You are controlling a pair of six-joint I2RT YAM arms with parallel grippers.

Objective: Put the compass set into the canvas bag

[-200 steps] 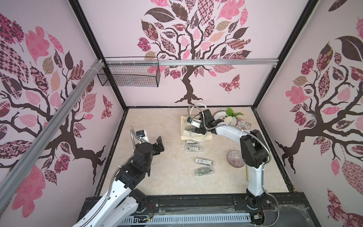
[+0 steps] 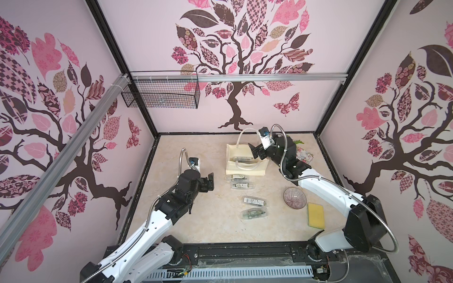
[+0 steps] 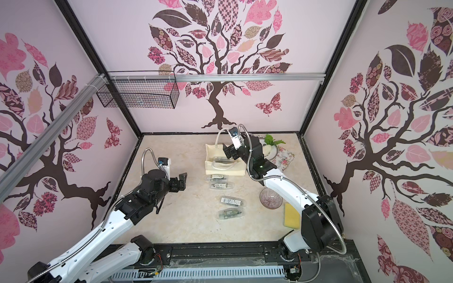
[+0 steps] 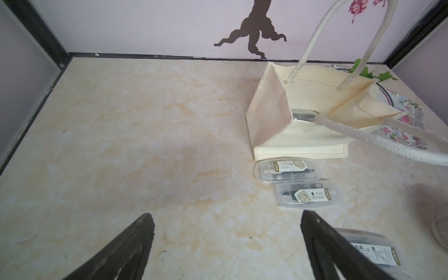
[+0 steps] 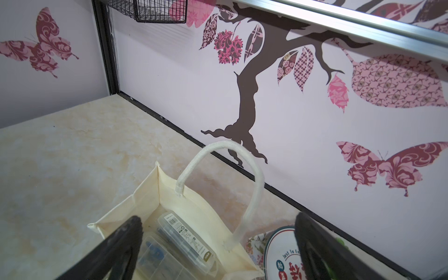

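The cream canvas bag (image 2: 250, 170) stands at the back middle of the table, its mouth gaping upward. Inside it, in the right wrist view, lie a clear compass-set case with a label (image 5: 187, 241) and a clear compartmented case (image 5: 161, 263). Two labelled cases, one nearer the bag (image 4: 290, 169) and one in front of it (image 4: 309, 194), rest on the table; two more, a labelled case (image 2: 254, 201) and a greenish case (image 2: 253, 213), lie nearer the front. My right gripper is open and empty above the bag. My left gripper is open over bare table, left of the cases.
A purple glass bowl (image 2: 295, 198) and a yellow sponge (image 2: 315, 215) lie on the right. Behind the right arm are a plate with lettering (image 5: 284, 254) and green leaves (image 3: 272, 140). A wire basket (image 2: 162, 92) hangs at the upper left. The table's left side is clear.
My right gripper has risen out of the bag's mouth and drawn back to the right, with nothing in it. My left arm has shifted slightly right. The cases on the table stayed put.
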